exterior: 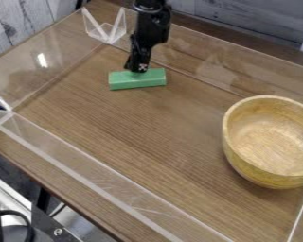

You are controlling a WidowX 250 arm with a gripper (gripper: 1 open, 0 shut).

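A black robot gripper (137, 62) reaches down from the top centre of the camera view, its tip at the back edge of a green rectangular block (137, 81) lying on the wooden table (129, 151). Whether its fingers are open, or have anything between them, is too small to tell.
A large pale wooden bowl (268, 140) stands at the right. A clear plastic object (106, 25) sits at the upper left of the arm. Black cables lie at the lower left. The middle and front of the table are clear.
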